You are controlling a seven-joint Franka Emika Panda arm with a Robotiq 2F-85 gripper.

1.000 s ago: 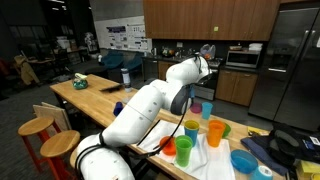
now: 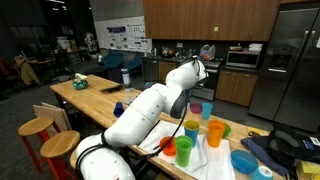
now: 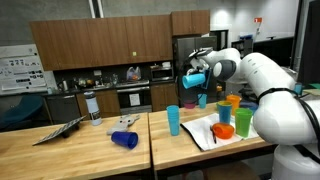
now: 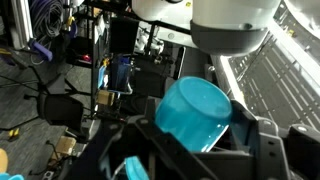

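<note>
A light-blue cup (image 4: 193, 112) is between the fingers of my gripper (image 3: 196, 76), which is shut on it. In exterior view 2 this cup (image 3: 193, 79) is lifted well above the table, lying tilted rather than upright. The wrist view shows its round end close up, with the dark fingers around its sides. Exterior view 1 shows the arm (image 2: 165, 98) stretched out over the table toward the kitchen side, its gripper too small there to make out the hold.
Below stand another blue cup (image 3: 173, 121), an orange cup (image 2: 215, 133), a green cup (image 2: 183, 151) and a red bowl (image 2: 167, 145), some on a white cloth (image 2: 212, 160). A blue bowl (image 2: 243, 161) lies at the right. The table's far left part (image 3: 50, 146) is mostly bare.
</note>
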